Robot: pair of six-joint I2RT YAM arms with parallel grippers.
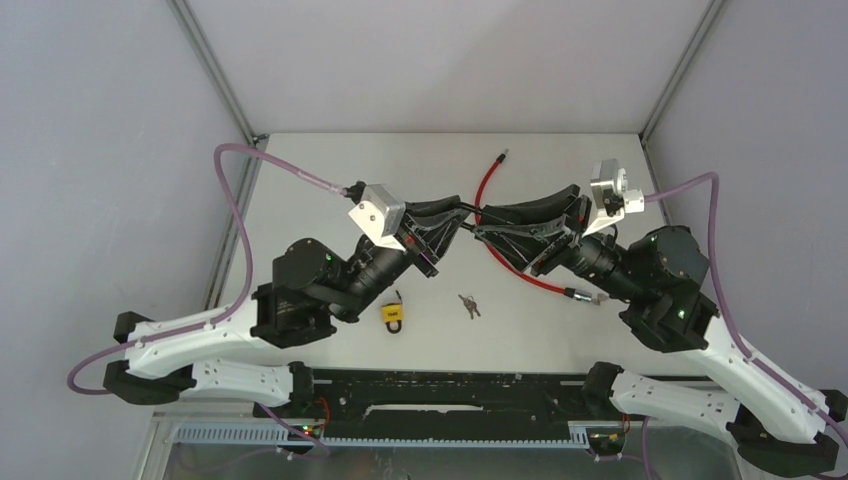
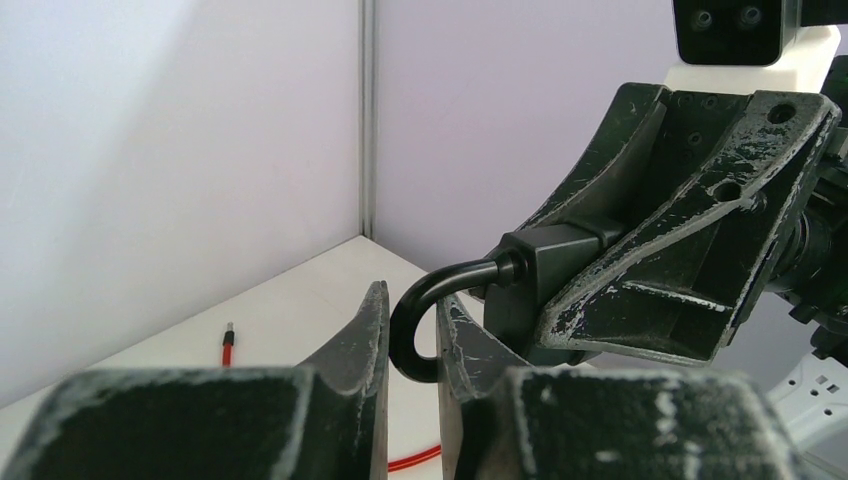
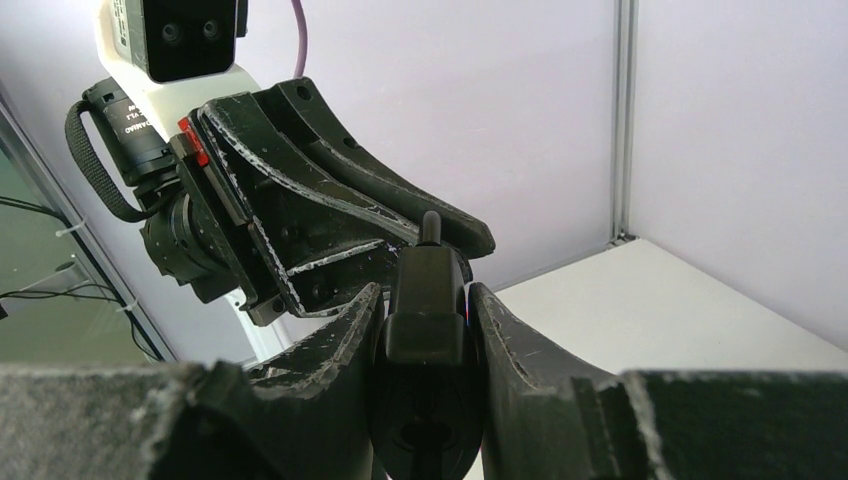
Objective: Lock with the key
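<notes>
A black U-shaped shackle [image 2: 405,310] runs from a black lock body [image 2: 545,275] into my left gripper, which is shut on it. My right gripper is shut on the lock body, which fills the space between its fingers. From above, the left gripper [image 1: 464,212] and right gripper [image 1: 479,222] face each other over the table, the thin dark shackle bridging them. Below, a small bunch of keys [image 1: 470,306] lies on the table, apart from both grippers. Whether the shackle is seated in the body is hidden.
A yellow padlock [image 1: 392,313] lies on the white table [image 1: 560,340], left of the keys. The red cable [image 1: 484,188] curves under the grippers, one metal end [image 1: 578,294] lying to the right. Walls close in the back and both sides.
</notes>
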